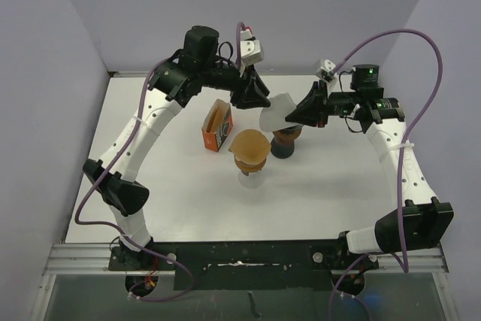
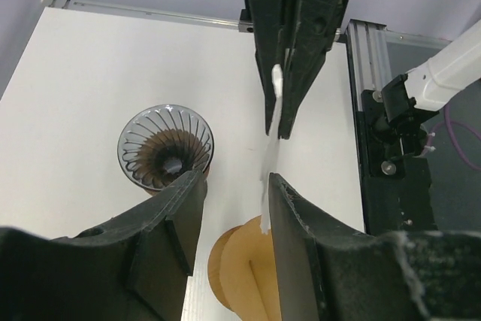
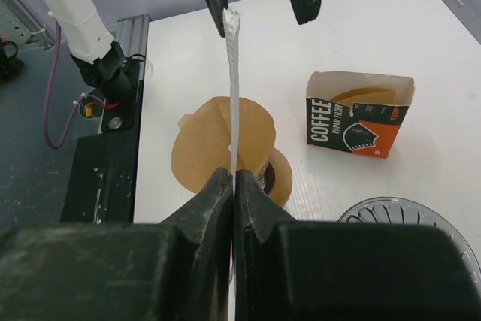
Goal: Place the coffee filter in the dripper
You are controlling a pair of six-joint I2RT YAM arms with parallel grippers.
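My right gripper (image 1: 291,119) is shut on a white paper coffee filter (image 1: 277,113), which juts out toward my left gripper (image 1: 261,101). Seen edge-on, the filter (image 3: 234,88) is a thin strip rising from the right fingertips (image 3: 224,178). The left gripper stands part open, the filter's edge (image 2: 270,159) close to one finger; whether they touch I cannot tell. A clear ribbed dripper (image 2: 167,148) on a dark base is partly behind the right gripper from above. The rim of that dripper (image 3: 409,212) shows at lower right in the right wrist view.
A brown paper filter (image 1: 249,146) sits in a holder at the table's middle. Left of the grippers, an orange and black coffee filter box (image 1: 217,127) holds brown filters. The white table (image 1: 180,193) is clear at the front.
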